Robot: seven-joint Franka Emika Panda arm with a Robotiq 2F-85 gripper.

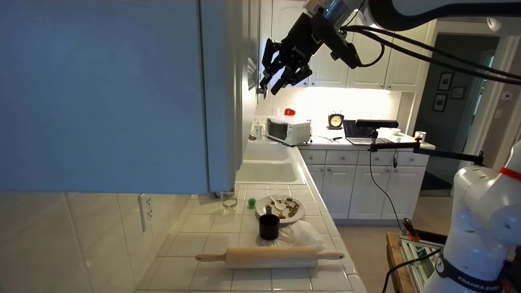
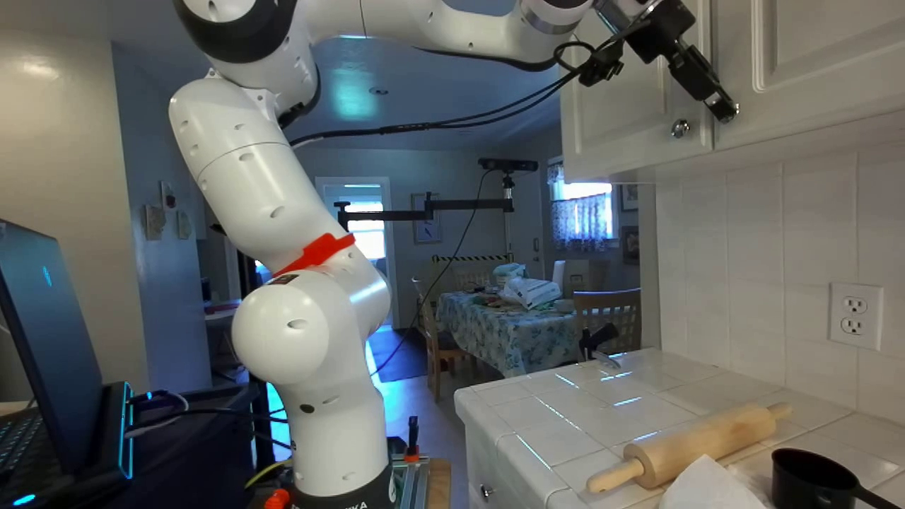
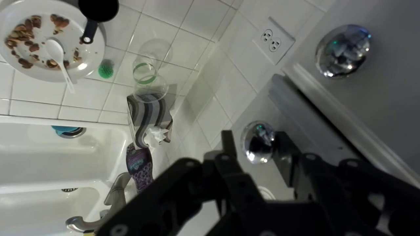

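My black gripper has its fingers apart, on either side of a shiny round cabinet knob (image 3: 258,142). In the wrist view the right finger (image 3: 284,157) appears right at the knob's edge; whether it touches, I cannot tell. The left finger (image 3: 227,143) shows a small gap to the knob. From exterior view 1, the fingertips are at the knob on the face of the upper cabinet (image 1: 227,97). A second knob (image 3: 343,51) sits on the neighbouring door. In exterior view 2 the cabinet door (image 2: 823,51) appears closed.
Below lie a tiled counter with a rolling pin (image 1: 272,257), a black cup (image 1: 269,227), a plate of food pieces (image 1: 261,213), a glass (image 1: 229,202) and a green ball (image 1: 251,202). A tissue box (image 3: 147,114) stands near the sink (image 3: 59,157).
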